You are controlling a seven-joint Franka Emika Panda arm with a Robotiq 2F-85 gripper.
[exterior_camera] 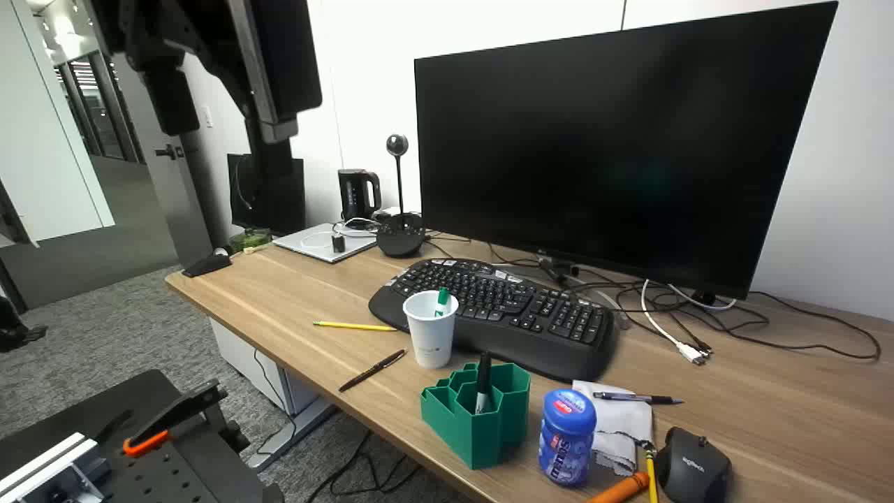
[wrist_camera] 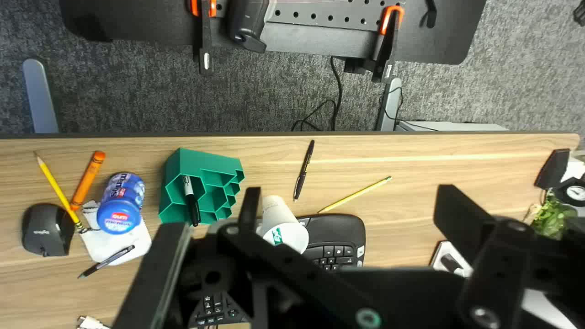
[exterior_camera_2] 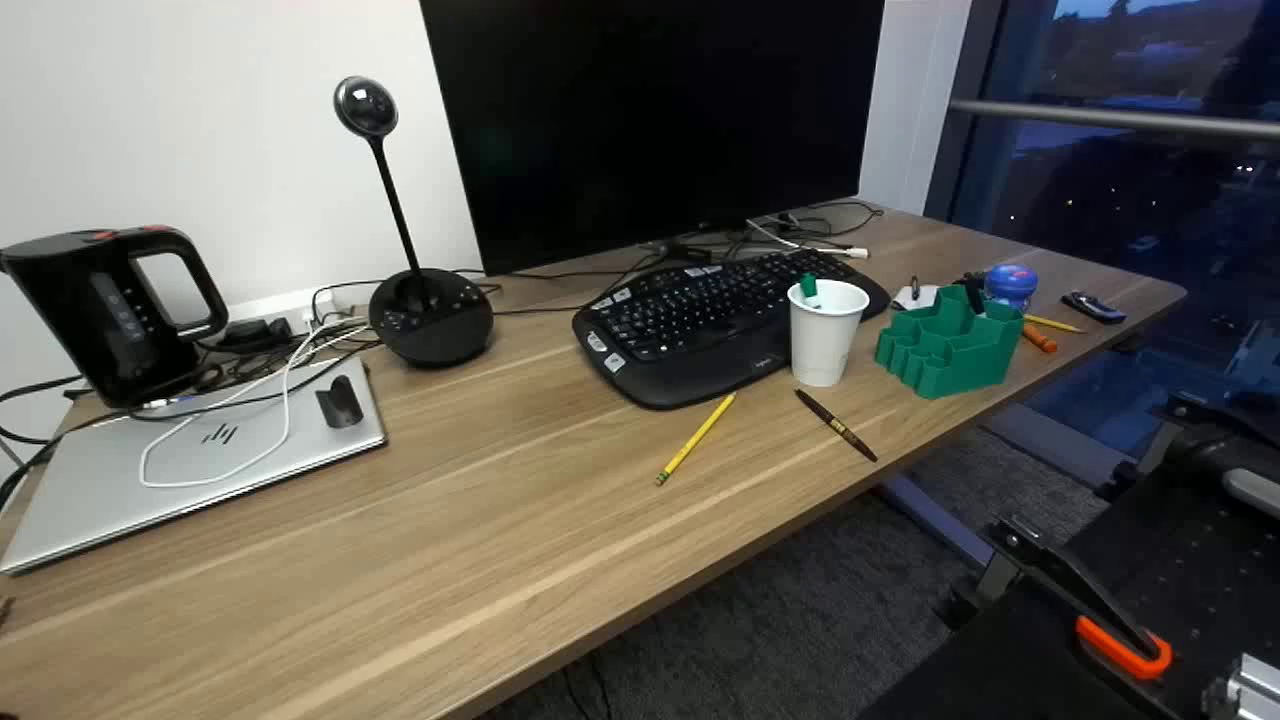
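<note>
High above the desk, my gripper stands open, its two dark fingers wide apart with nothing held between them. Below it in the wrist view are a white paper cup (wrist_camera: 278, 214) with a green marker (wrist_camera: 277, 236) inside, a dark pen (wrist_camera: 304, 170) and a yellow pencil (wrist_camera: 355, 194). To the cup's left, a green organizer (wrist_camera: 205, 159) holds a black marker (wrist_camera: 191, 205) upright in one compartment. The cup (exterior_camera_2: 825, 342) stands upright close to the keyboard's front edge in exterior view 2, with the pen (exterior_camera_2: 836, 425) and pencil (exterior_camera_2: 696, 439) lying flat nearby.
A blue gum jar (exterior_camera: 567, 436), a mouse (exterior_camera: 693, 467), a white cloth (exterior_camera: 616, 423) and an orange crayon (wrist_camera: 87, 176) crowd the organizer's far side. Behind the cup lie the keyboard (exterior_camera: 503, 310) and monitor (exterior_camera: 620, 159). Bare desk (exterior_camera_2: 480, 516) stretches between laptop (exterior_camera_2: 240, 450) and pencil.
</note>
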